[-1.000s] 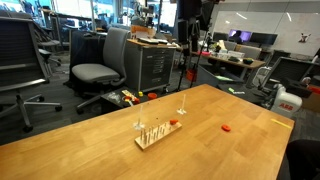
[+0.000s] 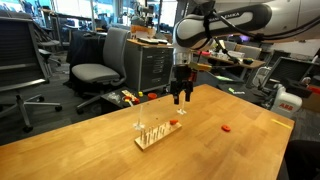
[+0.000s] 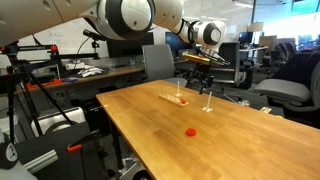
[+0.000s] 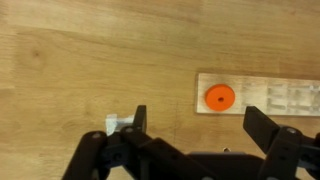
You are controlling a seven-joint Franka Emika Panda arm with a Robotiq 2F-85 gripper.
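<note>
My gripper (image 2: 182,98) hangs open over the far side of the wooden table, nothing between its fingers. In the wrist view the gripper has its fingers spread wide. A pale wooden board (image 2: 158,136) with a row of pegs lies nearby, and a red-orange disc (image 4: 220,97) sits at its near end in that view, between the fingers but toward the right one. A white base (image 4: 118,123) is partly hidden by the left finger. Another red disc (image 3: 191,132) lies loose on the table.
Thin white upright pegs on bases stand beside the board, one (image 2: 139,122) at its left and one (image 3: 208,104) close under the arm. Much of the tabletop (image 2: 75,150) is bare. An office chair (image 2: 98,73) stands behind the table.
My gripper has come down from well above the table to a lower position, shifting slightly left in exterior view 1. The board and discs have stayed where they were.
</note>
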